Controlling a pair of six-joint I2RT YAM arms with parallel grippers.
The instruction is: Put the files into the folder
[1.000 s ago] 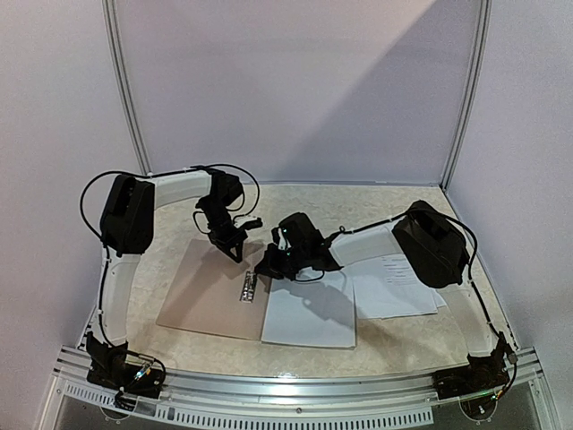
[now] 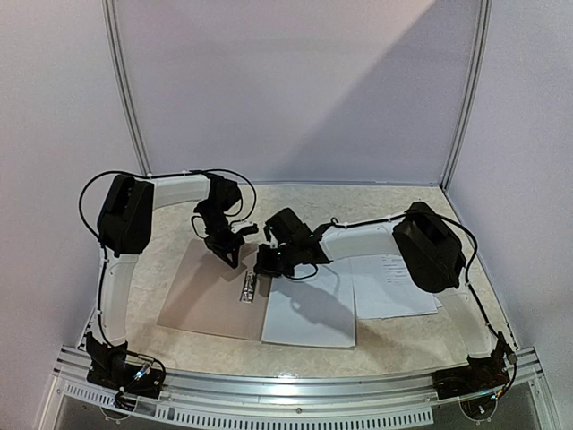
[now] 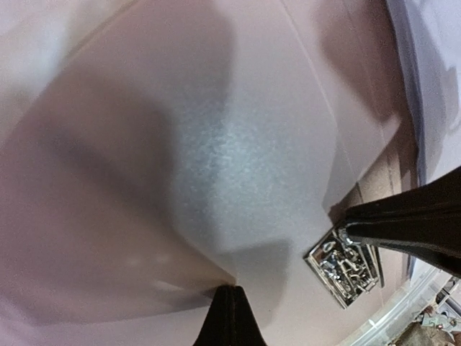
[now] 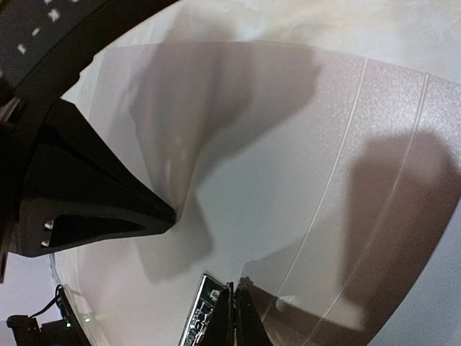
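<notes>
The open folder [image 2: 201,309] lies on the table, its brownish-pink side to the left with a metal clip [image 2: 249,287] on it. White files [image 2: 309,327] lie flat to the right of the clip. At the folder's upper part is my left gripper, shut; shadows on the folder sheet [image 3: 144,216] run up to its fingertips. My right gripper is shut at the far end of the clip, touching or just above it. Nothing shows between its fingers. The right arm partly covers the files.
More printed sheets [image 2: 389,291] lie on the right beside the white files. The table [image 2: 394,345] is bare in front of them and along the back. Both grippers stand close together over the folder.
The left gripper has shifted slightly leftward and toward the front. The right gripper's body has moved a little left and back. Folder, clip and papers lie as before.
</notes>
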